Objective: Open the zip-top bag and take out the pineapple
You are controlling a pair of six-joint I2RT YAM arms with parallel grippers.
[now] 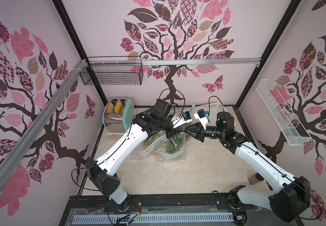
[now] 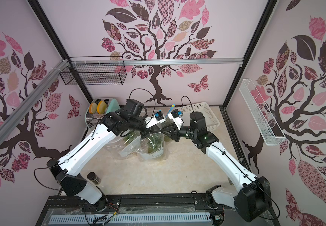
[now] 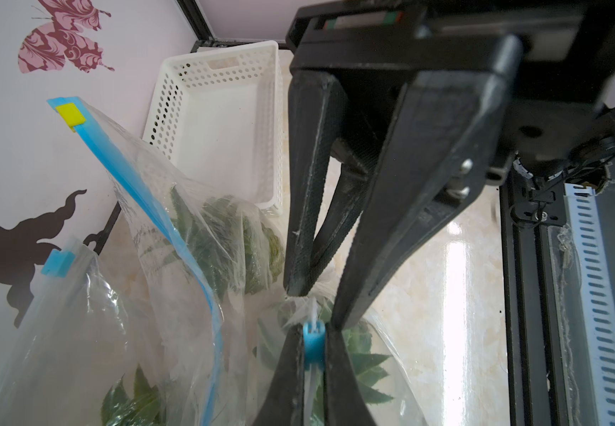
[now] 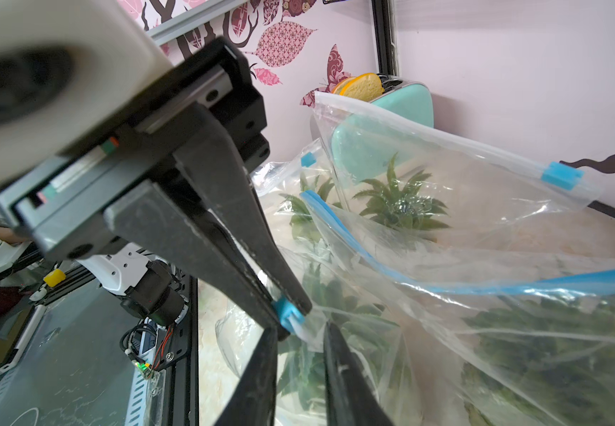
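Observation:
A clear zip top bag (image 4: 385, 355) with green pineapple leaves (image 3: 367, 369) inside stands at the front of a group of bags. My left gripper is shut on its blue slider (image 4: 289, 312), at one end of the seal. Just beyond the slider, my right gripper is part open, its fingers (image 3: 306, 213) apart on either side of the bag's top edge. Both arms meet over the bag in the top views. The pineapple's body is hidden there by film and grippers.
Other zip bags with leafy contents stand close behind, one with a blue seal (image 3: 136, 191). A white perforated basket (image 3: 271, 127) sits at the back right, a mint toaster (image 1: 127, 114) at the back left. The front table (image 1: 193, 173) is clear except for a small jar near each arm's base.

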